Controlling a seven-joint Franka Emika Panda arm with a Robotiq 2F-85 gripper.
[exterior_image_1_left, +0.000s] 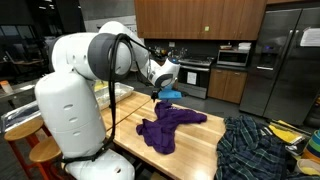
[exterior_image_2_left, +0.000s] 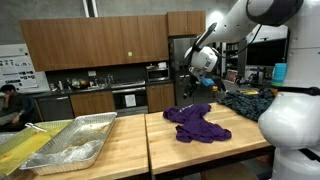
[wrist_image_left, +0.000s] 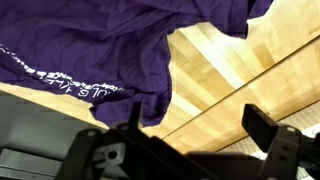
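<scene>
A purple cloth (exterior_image_1_left: 168, 127), crumpled and spread out, lies on the wooden table (exterior_image_1_left: 190, 155). In the wrist view the purple cloth (wrist_image_left: 90, 50) fills the upper left and carries white lettering; one fold reaches down toward the left finger. My gripper stands open above the table, fingers wide apart, with bare wood and a cloth edge showing between them. From outside, the gripper (exterior_image_1_left: 157, 95) hangs over the far left part of the cloth, apart from it.
A dark textured cloth (exterior_image_1_left: 245, 148) is heaped at the table's right. A foil-lined tray (exterior_image_2_left: 72, 148) and a yellow-green tray (exterior_image_2_left: 30, 145) stand on the left. Stools (exterior_image_1_left: 45, 150) flank the table. Its front middle is bare.
</scene>
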